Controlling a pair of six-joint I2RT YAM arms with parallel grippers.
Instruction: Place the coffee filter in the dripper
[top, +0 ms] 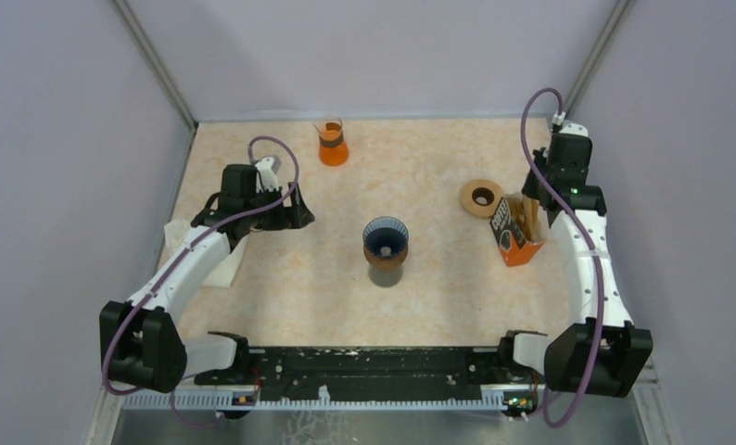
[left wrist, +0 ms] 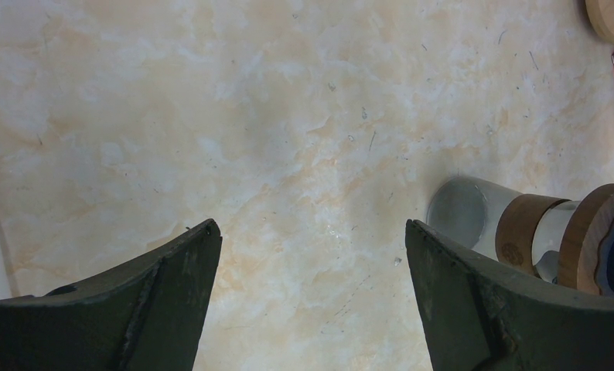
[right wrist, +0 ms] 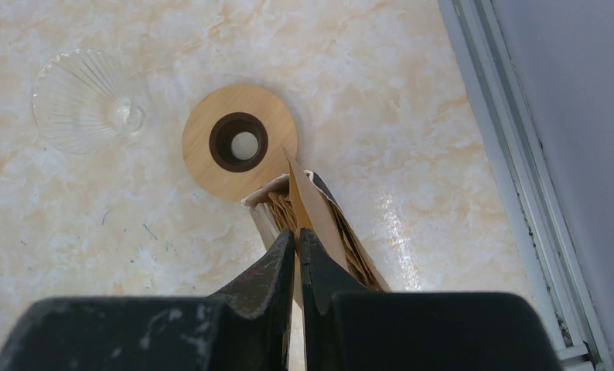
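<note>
A dark blue ribbed dripper (top: 386, 232) sits upright on a glass carafe (top: 386, 276) mid-table; its wooden collar (left wrist: 586, 239) shows at the right of the left wrist view. Brown paper filters (right wrist: 283, 209) stand in an open orange and black box (top: 522, 243) on the right, one filter (right wrist: 313, 205) poking up above the others. Over the box is my right gripper, its fingertips close together at that raised filter; whether they grip it cannot be made out. My left gripper is open above bare table, left of the carafe, holding nothing.
Touching the box's far side is a round wooden stand (right wrist: 284, 124), with a clear glass dripper (right wrist: 87, 104) left of it. An orange carafe (top: 333, 146) stands at the back; white cloth (top: 223, 269) lies under the left arm. The table's front middle is free.
</note>
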